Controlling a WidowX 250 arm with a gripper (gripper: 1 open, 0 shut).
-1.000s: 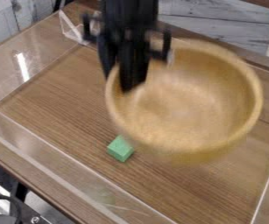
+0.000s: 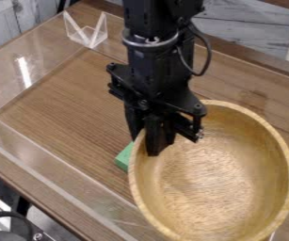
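My black gripper (image 2: 155, 134) is at the centre of the camera view, shut on the rim of a tan bowl (image 2: 222, 179), which hangs tilted at the lower right with its inside facing the camera. A small green object (image 2: 122, 156) lies on the wooden table, partly hidden behind the bowl's left rim and the gripper.
The wooden table (image 2: 53, 108) is mostly clear on the left. A clear plastic piece (image 2: 87, 28) stands at the back left. A grey plank wall runs along the back, and a dark cable lies at the lower left.
My gripper and the bowl have moved down and toward the camera's near side, with the bowl shifting lower right. The green object, in fuller view a moment ago, is now partly hidden behind it.
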